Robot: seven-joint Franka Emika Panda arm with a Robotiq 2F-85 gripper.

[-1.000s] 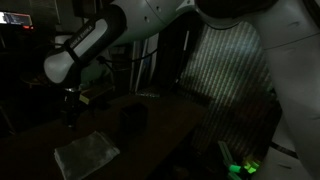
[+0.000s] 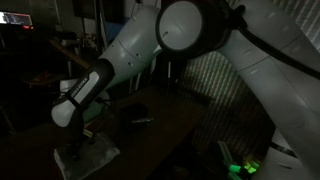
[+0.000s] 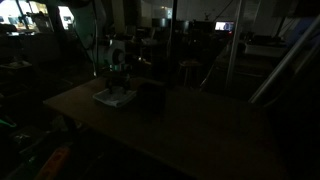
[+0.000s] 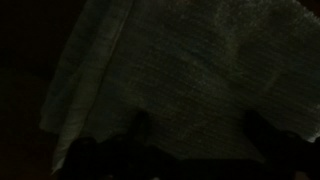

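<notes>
A pale, folded cloth (image 2: 98, 158) lies on the left of the dark brown table. It fills most of the wrist view, where its ribbed weave (image 4: 190, 70) and a fold along the left side show. My gripper is open above the cloth, two dark fingers wide apart with only cloth visible beneath the gap. Whether the fingertips touch the fabric is too dark to tell. From the other side, the cloth (image 3: 113, 98) appears as a light patch near the table's far left edge.
Close beside the cloth stands a dark box-like object (image 3: 151, 97), with something light on its top in the first exterior view. The room is very dim, and a corrugated metal sheet (image 2: 225, 95) stands beyond the table.
Over the last second the arm has come down and forward, bringing my gripper from behind the cloth to low over it. Cloth and box appear unmoved.
</notes>
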